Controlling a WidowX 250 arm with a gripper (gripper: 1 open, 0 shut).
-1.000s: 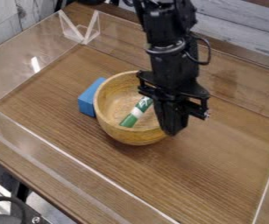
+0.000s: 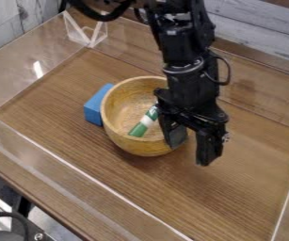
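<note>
The black arm comes down from the top centre, its gripper (image 2: 191, 143) low over the right side of a round yellow bowl (image 2: 118, 108), its two fingers apart with nothing seen between them. A white and green cylindrical item (image 2: 141, 126) lies in the bowl, partly hidden by the arm.
A blue block (image 2: 94, 105) lies just left of the bowl. The wooden table (image 2: 58, 169) is clear to the left, front and right. A black cable is at the bottom left, and a low wooden edge runs along the back.
The gripper has tilted and come forward, and its two fingers now show at the bowl's right side and beyond it. The bowl and blue block look unmoved.
</note>
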